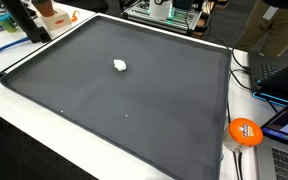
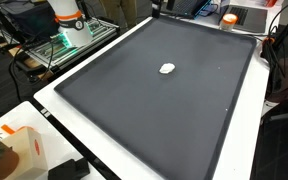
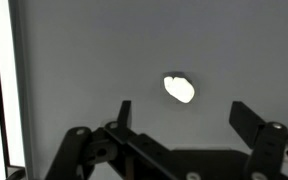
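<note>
A small white lump (image 1: 119, 65) rests on the dark grey mat (image 1: 124, 105), towards its far left part in exterior view 1. The same white lump (image 2: 166, 69) shows in exterior view 2, with bare mat all round it. From above, the wrist view has the white lump (image 3: 180, 89) just beyond the tips of my gripper. Its black fingers stand wide apart, and nothing is seen held between them. In exterior view 2, part of the gripper can be made out at the top edge.
An orange-topped round object (image 1: 245, 132) is at the right of the mat, near a laptop (image 1: 285, 155) and cables. A terracotta pot (image 2: 20, 156) stands at the near left in exterior view 2. Most of the mat is clear.
</note>
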